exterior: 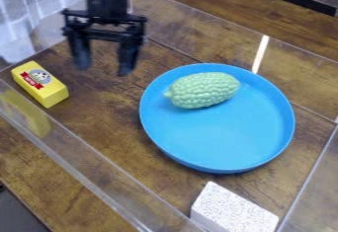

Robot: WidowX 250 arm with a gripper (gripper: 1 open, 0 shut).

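Note:
My gripper point(103, 48) hangs at the upper left, blurred, above the wooden surface behind a yellow box point(40, 84); its fingers are open. A pale green corn-like object point(201, 90) lies in a blue plate point(218, 137) at the centre right, well apart from the gripper.
A white block point(235, 210) sits at the bottom right. Clear panels edge the left and right of the work area. The wooden surface point(113, 127) is bare between the yellow box and the plate, and behind the plate.

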